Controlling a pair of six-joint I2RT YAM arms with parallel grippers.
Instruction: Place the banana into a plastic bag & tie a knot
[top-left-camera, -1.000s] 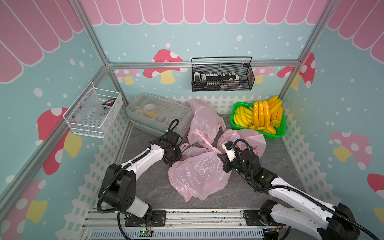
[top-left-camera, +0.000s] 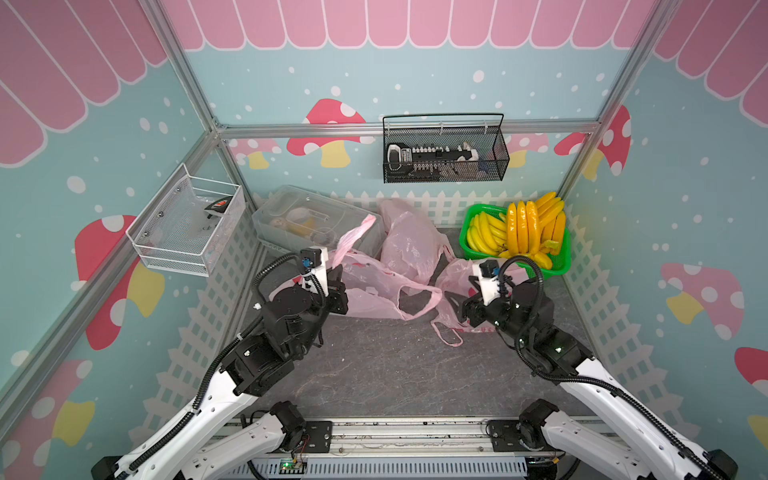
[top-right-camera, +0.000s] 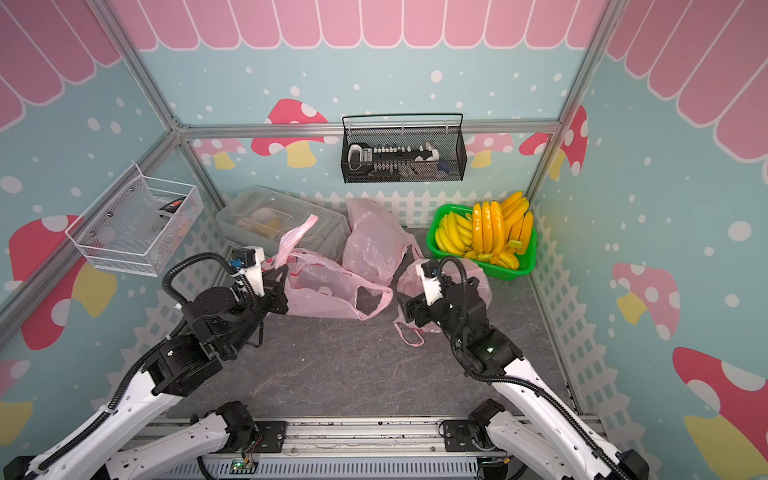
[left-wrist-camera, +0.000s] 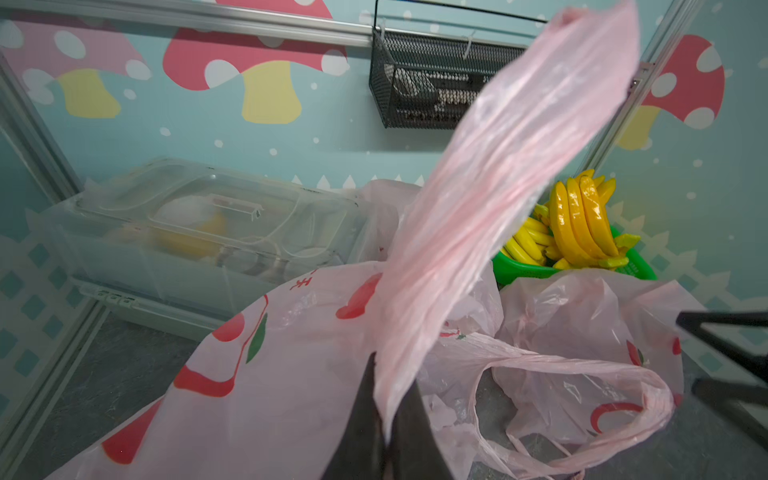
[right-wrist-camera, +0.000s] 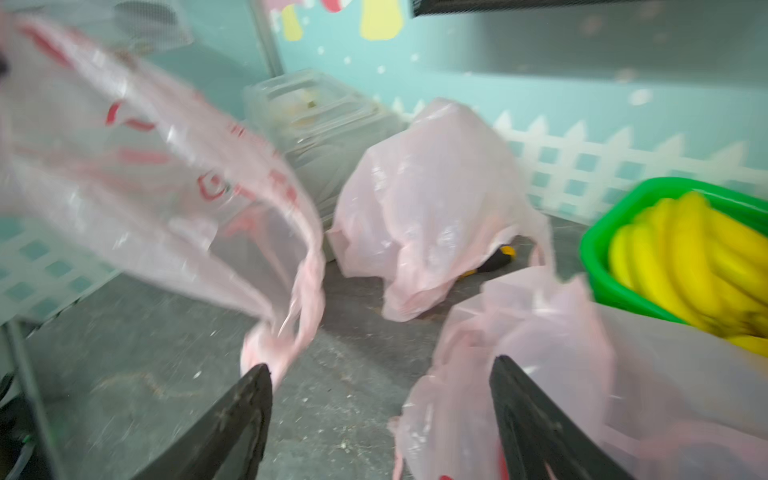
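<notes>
My left gripper is shut on one handle of a thin pink plastic bag (top-left-camera: 364, 288); the handle's end sticks up above the fingers. The bag hangs slanted, its other handle loop (right-wrist-camera: 284, 328) drooping free towards the right. My right gripper stands open to the right of that loop, nothing between its fingers. Yellow bananas (top-left-camera: 524, 228) fill a green basket (top-left-camera: 569, 248) at the back right. No banana shows inside the held bag; its inside is mostly hidden.
Another pink bag (top-left-camera: 408, 236) lies at the back middle, beside a clear lidded box (top-left-camera: 272, 216). A third pink bag (top-right-camera: 472, 280) lies behind my right gripper. A black wire basket (top-left-camera: 445, 172) hangs on the back wall. The front floor is clear.
My left gripper has risen and moved back with the bag, lifting it off the front floor. The right-hand handle, at my right gripper a second ago, now droops left of it.
</notes>
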